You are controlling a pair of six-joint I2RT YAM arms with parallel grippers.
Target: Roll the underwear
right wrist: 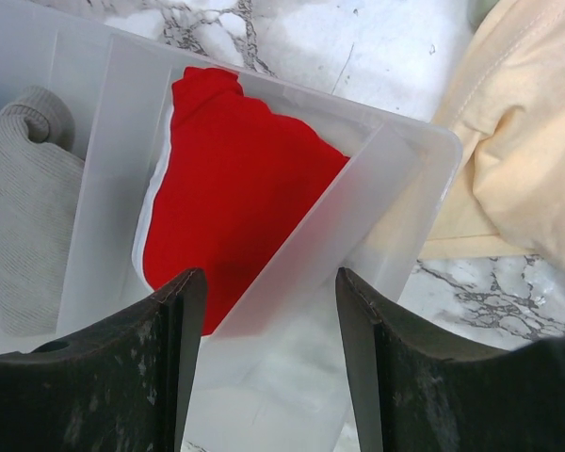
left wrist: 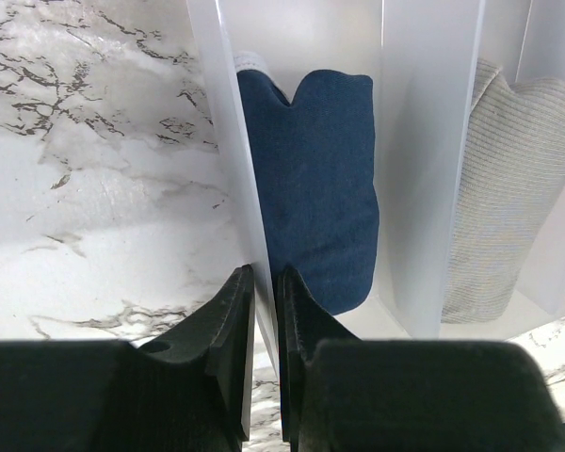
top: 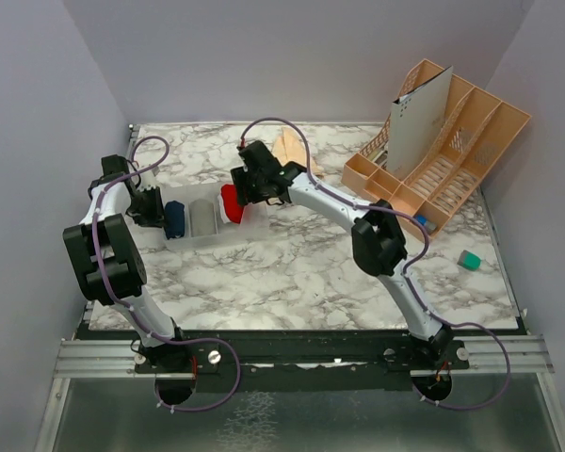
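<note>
A translucent box (top: 190, 242) with dividers stands left of the table's middle, holding rolled or folded garments side by side. In its left compartment lies a navy piece (left wrist: 320, 188); beside that is a grey ribbed one (left wrist: 508, 188), then a red one (right wrist: 235, 179) with a white edge. My left gripper is shut on the box's left wall, next to the navy piece. Over the box's right end my right gripper stands part open, its fingers (right wrist: 181, 311) apart above the slanted divider beside the red piece; nothing is gripped between them.
Peach cloth (top: 297, 151) lies just behind and right of the box. A large tan compartment organizer (top: 424, 151) fills the back right, with a small green block (top: 469, 260) in front of it. The table's front middle (top: 264, 282) is bare.
</note>
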